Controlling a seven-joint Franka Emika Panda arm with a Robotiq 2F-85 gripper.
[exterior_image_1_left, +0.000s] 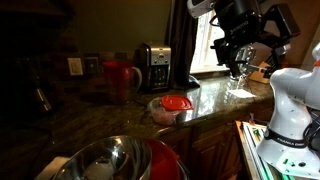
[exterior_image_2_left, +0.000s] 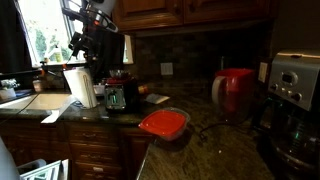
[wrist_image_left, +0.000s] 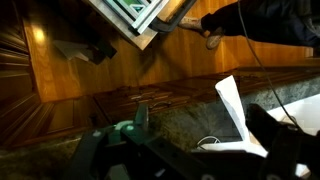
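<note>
My gripper shows at the bottom of the wrist view, its two dark fingers set wide apart with nothing seen between them. Below it lie the counter edge and the wooden floor. On the counter, a clear bowl with a red lid (exterior_image_1_left: 176, 103) sits well away from the gripper; exterior view 2 shows the same red lid (exterior_image_2_left: 163, 123). A red pitcher (exterior_image_1_left: 121, 79) stands farther back. In front is a metal pot (exterior_image_1_left: 108, 158) beside a red rounded item (exterior_image_1_left: 163, 160).
A toaster-like steel appliance (exterior_image_1_left: 156, 67) stands by the wall. White paper (wrist_image_left: 232, 105) lies at the counter edge. A person's foot (wrist_image_left: 213, 41) in a light shoe is on the floor (wrist_image_left: 85, 75). Another appliance (exterior_image_2_left: 293, 85) is at the right. Counter around the bowl is partly clear.
</note>
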